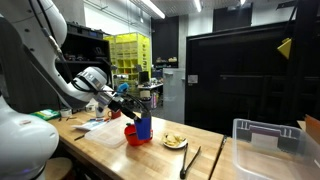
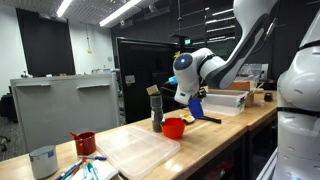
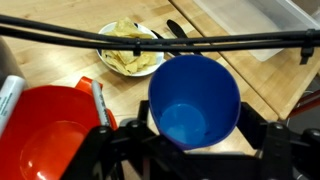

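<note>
A blue cup (image 3: 195,105) sits between the fingers of my gripper, which is shut on it. In the wrist view I look into the cup's open mouth. In exterior view 1 the blue cup (image 1: 144,128) hangs beside and partly in front of a red bowl (image 1: 131,136). From the other side, exterior view 2 shows the cup (image 2: 195,107) tilted and above the table, right of the red bowl (image 2: 174,128). The inside of the red bowl (image 3: 45,140) shows at the left of the wrist view, with light-coloured markers at its rim.
A plate of yellow chips (image 3: 128,50) lies beyond the cup. Black utensils (image 1: 188,163) rest on the table, near a clear plastic bin (image 1: 268,145). A dark canister (image 2: 156,108) stands behind the bowl. Another clear tray (image 2: 135,150) lies on the table.
</note>
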